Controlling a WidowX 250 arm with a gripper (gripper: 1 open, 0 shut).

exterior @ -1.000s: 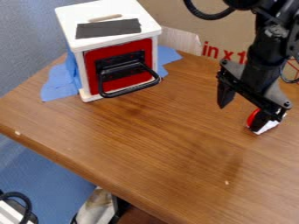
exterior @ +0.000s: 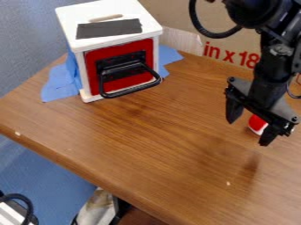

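My gripper (exterior: 247, 127) hangs low at the right side of the wooden table, its dark fingers reaching down beside a small red and white object (exterior: 258, 125), which is partly hidden behind them. The fingers look spread apart; whether they touch the object is unclear. A white toy oven (exterior: 77, 16) with a red front (exterior: 118, 53) and black handle stands at the back left.
Blue cloth (exterior: 62, 81) lies around the oven. Cardboard (exterior: 195, 19) stands behind. The middle and front of the table (exterior: 129, 149) are clear. The table's left edge drops to blue flooring.
The gripper has shifted slightly and moved down around the red and white object, which now shows less behind the fingers.
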